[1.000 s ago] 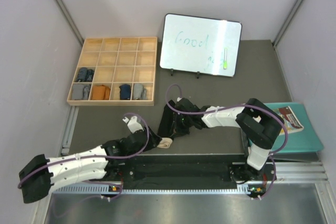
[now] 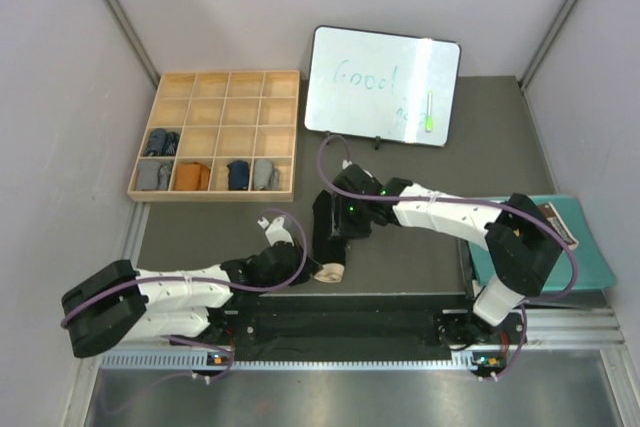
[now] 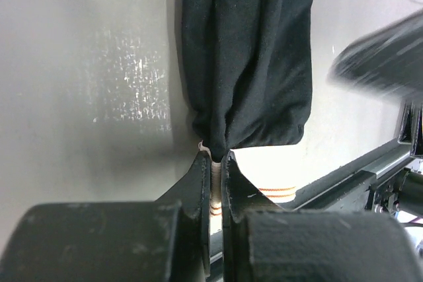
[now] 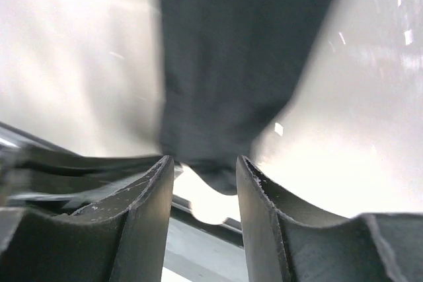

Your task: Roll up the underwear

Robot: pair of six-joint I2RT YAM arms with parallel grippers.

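The black underwear (image 2: 328,232) lies as a long folded strip near the table's front, its cream waistband end (image 2: 329,273) toward the front edge. My left gripper is shut on the underwear's edge, with dark cloth and a bit of the cream band (image 3: 216,183) pinched between its fingers. In the right wrist view, my right gripper stands open above the blurred black cloth (image 4: 225,57), and no cloth shows gripped between its fingertips. From the top, the right arm's gripper hides part of the cloth's right side.
A wooden divided box (image 2: 215,137) at the back left holds several rolled garments in its front cells. A whiteboard (image 2: 380,84) leans at the back. On the right lies a teal box (image 2: 590,247). Bare table shows right of the cloth.
My left gripper has moved right and slightly back, and the cloth's cream end has shifted right with it. The right gripper has come off the cloth's front end, moving back and slightly right.
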